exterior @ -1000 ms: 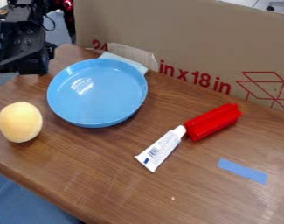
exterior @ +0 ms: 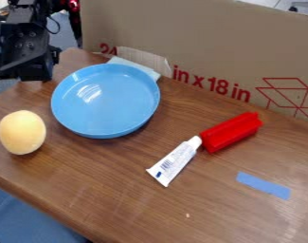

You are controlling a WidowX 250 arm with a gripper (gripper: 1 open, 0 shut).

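The black gripper [exterior: 26, 59] is at the top left, over the table's back-left corner, left of a blue plate [exterior: 105, 100]; its fingers are dark and I cannot make out how they stand. A pale yellow round object [exterior: 21, 132] sits at the left, below the plate. A white tube [exterior: 174, 161] lies right of center, its capped end near a red cylindrical object [exterior: 229, 132].
A large cardboard box [exterior: 207, 43] stands along the back. A small light card lies behind the plate. A blue strip [exterior: 262, 186] lies at the right. The front of the wooden table [exterior: 143, 214] is clear.
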